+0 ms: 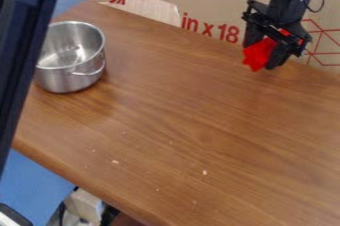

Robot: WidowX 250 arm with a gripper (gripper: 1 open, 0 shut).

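Note:
My black gripper is at the back right, over the wooden table, in front of the cardboard. A red object is between its fingers, low near the table's back edge; the gripper looks shut on it. A steel pot stands at the back left of the table.
The middle and front of the table are clear. Printed cardboard stands along the back. A dark vertical frame fills the left edge of the view, with blue floor beside the table.

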